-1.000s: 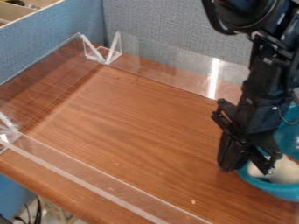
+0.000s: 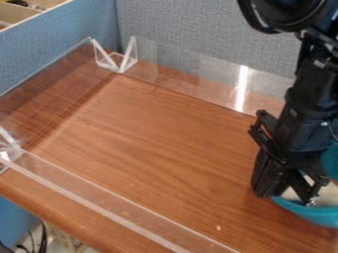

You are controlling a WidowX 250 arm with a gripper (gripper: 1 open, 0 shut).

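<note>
My black gripper [image 2: 271,180] is at the right side of the wooden table, low and angled down at the near edge of a teal bowl [image 2: 314,213]. A pale object [image 2: 317,193] in the bowl is mostly hidden behind the gripper. The fingertips overlap the bowl's rim in this view; I cannot see anything held between them.
The wooden table [image 2: 145,138] is clear across its middle and left. Clear plastic walls line its edges, with white corner brackets [image 2: 117,61] at the back left. Cables [image 2: 40,239] hang off the front left.
Over the last second the arm has shifted slightly to the right, covering more of the bowl and the pale object. It is almost where it was about a second ago.
</note>
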